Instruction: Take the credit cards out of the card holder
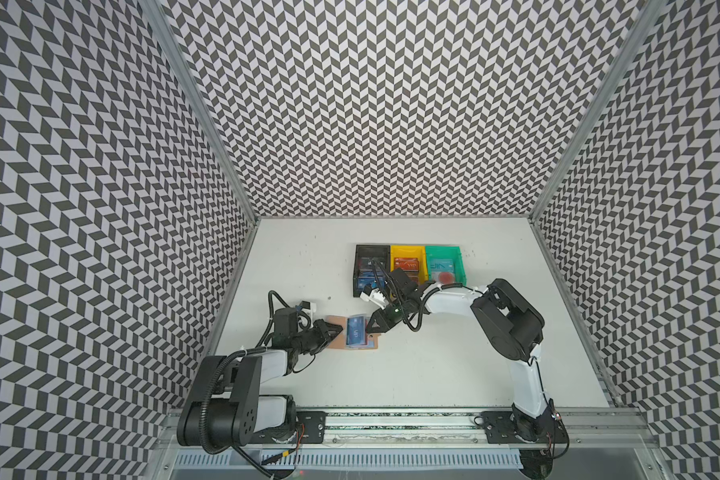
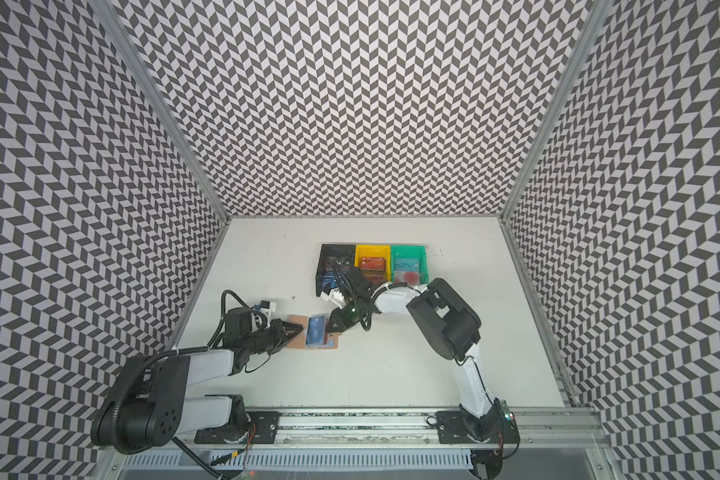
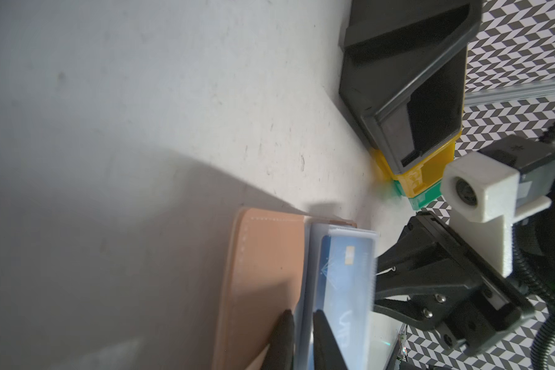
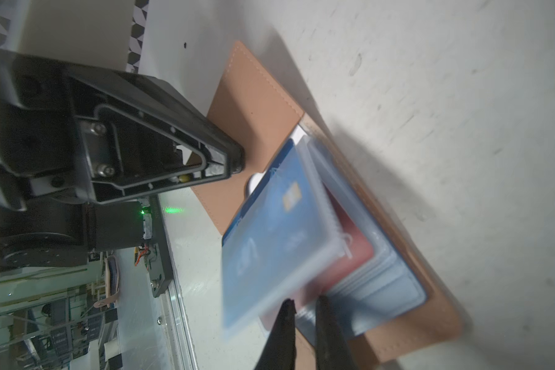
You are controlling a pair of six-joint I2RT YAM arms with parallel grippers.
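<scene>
A tan card holder (image 4: 240, 98) lies open on the table, with plastic sleeves holding a blue card (image 4: 274, 234) and, below it, a red one (image 4: 357, 246); the top sleeve is raised. My left gripper (image 1: 334, 331) is shut at the holder's left flap, its fingertips low beside the sleeves in the left wrist view; nothing clearly shows between them. My right gripper is at the holder's right side, its fingers part open and low over the sleeve edges; whether anything is between them is hard to tell.
A row of black (image 1: 360, 249), yellow (image 1: 408, 249) and green (image 1: 448, 249) bins with cards inside stands behind the holder, close to the right arm. The table is clear at the far right and in front.
</scene>
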